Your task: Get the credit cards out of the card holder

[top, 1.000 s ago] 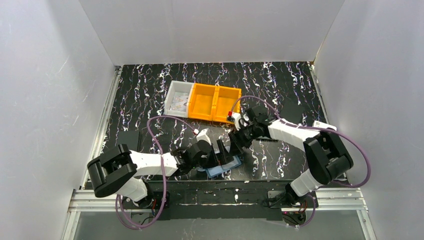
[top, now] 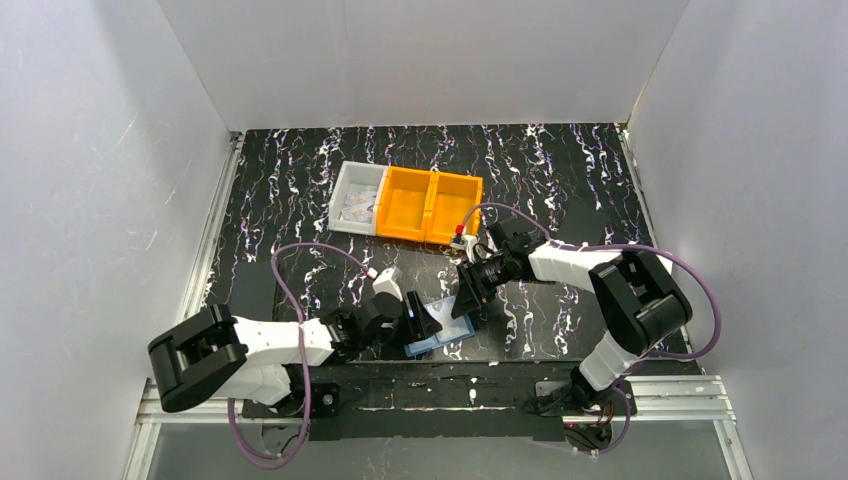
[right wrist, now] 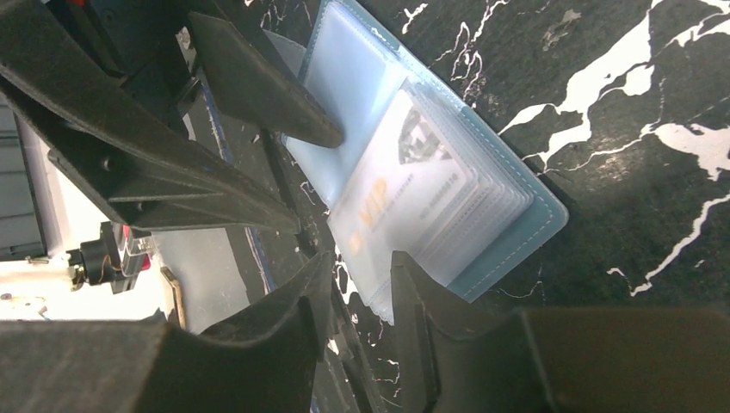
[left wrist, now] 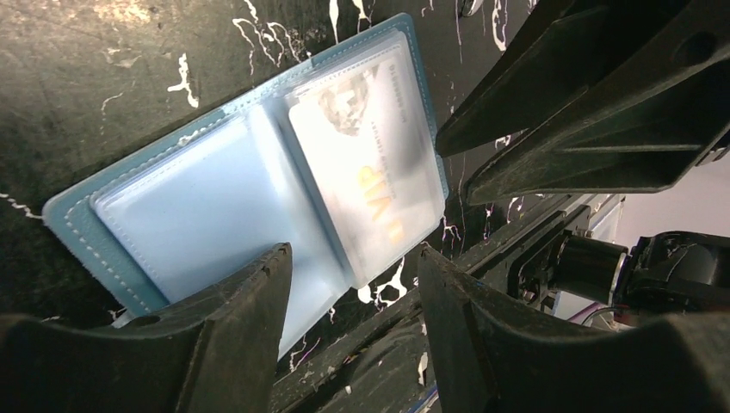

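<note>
The light-blue card holder (top: 428,343) lies open near the table's front edge, with a stack of clear sleeves and a VIP card (right wrist: 400,181) on its right half. My left gripper is low over the holder's left half, fingers apart in its own view; whether it grips anything there is unclear. My right gripper is at the sleeve stack's near edge, its fingertips part open with no card clearly between them.
Behind the arms stand a white bin (top: 340,197) holding some cards and two orange bins (top: 405,205). The table's front edge is close below the holder.
Compared with a second ago, my left gripper has moved left and the holder has shifted slightly left. My right arm has shifted lately, its gripper a little further to the front and left.
</note>
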